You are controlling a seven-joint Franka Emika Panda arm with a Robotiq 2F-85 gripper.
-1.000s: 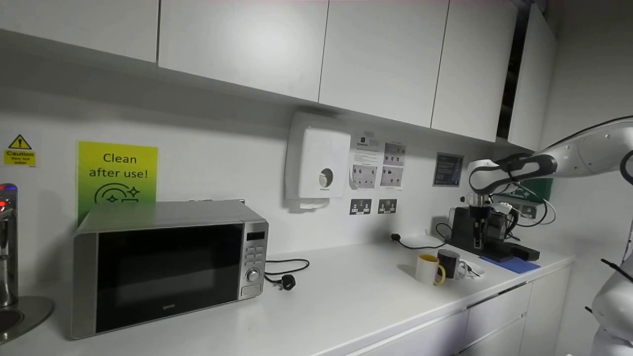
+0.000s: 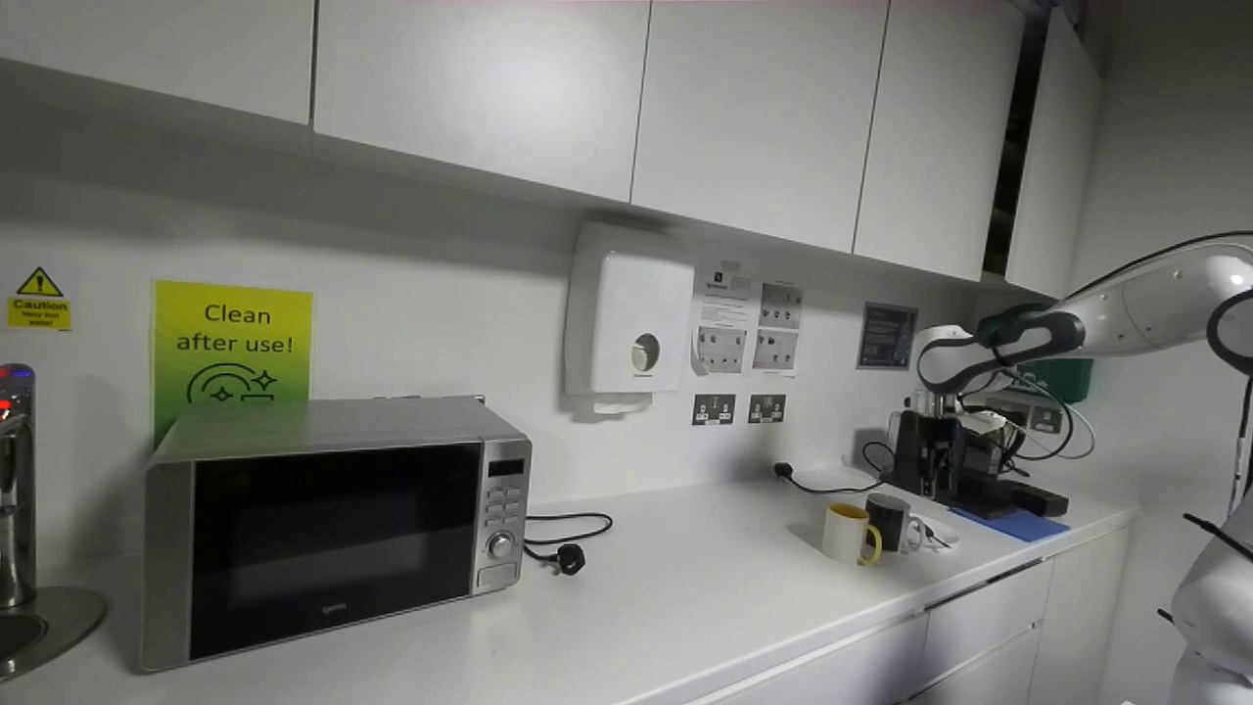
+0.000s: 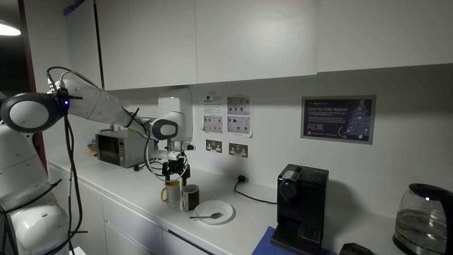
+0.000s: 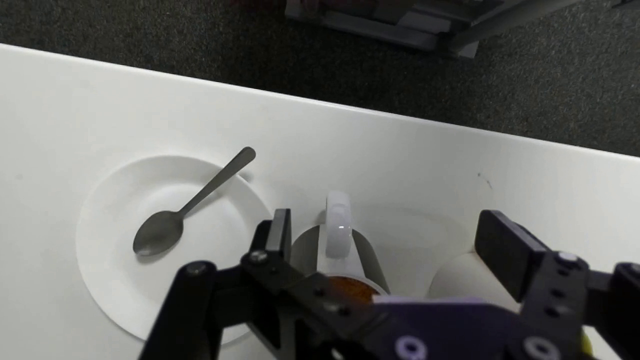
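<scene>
My gripper (image 3: 176,180) is open and pointing down, with nothing held. From the wrist view, a dark grey mug (image 4: 306,249) with a white handle and brown-orange inside shows between the spread fingers, nearer the left one. The right finger (image 4: 510,252) partly covers a white mug (image 4: 465,279); in exterior view 1 this white mug (image 2: 843,535) has a yellow inside and handle, and stands beside the dark mug (image 2: 889,517). A white plate (image 4: 108,264) carries a metal spoon (image 4: 159,233), whose handle crosses the rim.
A black coffee machine (image 3: 299,204) on a blue mat (image 3: 264,243) and a glass kettle (image 3: 418,221) stand beyond the plate. The microwave (image 2: 335,540) is at the other end. Open counter (image 2: 670,587) separates it from the mugs. The counter's front edge (image 4: 360,110) is close.
In exterior view 1 the gripper has shifted a little to the left and turned about its vertical axis. The mugs have stayed in place.
</scene>
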